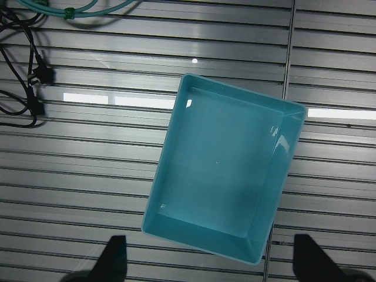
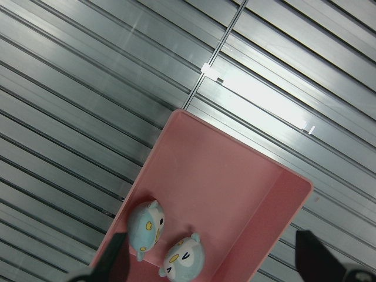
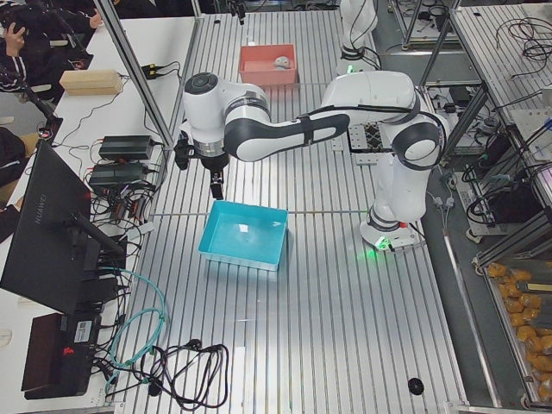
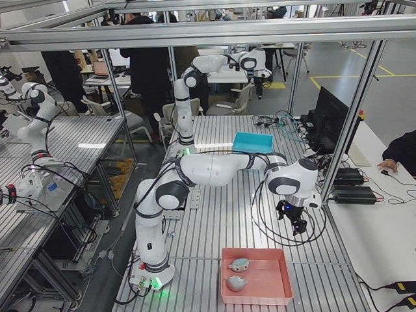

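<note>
In the left wrist view a blue tray (image 1: 217,164) lies empty on the slatted table, below my left gripper, which is open with nothing between its fingers. The camera left view shows this gripper (image 3: 216,185) just beyond the blue tray (image 3: 243,231). My right gripper is open above a pink bin (image 2: 217,164) holding two light-blue plush toys, one (image 2: 145,229) against the bin's side, the other (image 2: 182,259) beside it. In the camera right view that gripper (image 4: 292,221) hangs behind and above the pink bin (image 4: 273,266).
Coiled cables (image 3: 190,371) lie at the table's left near corner. A monitor (image 3: 47,224) and black boxes line the left side, with frame posts at the table's edges. The slatted surface around both containers is mostly clear.
</note>
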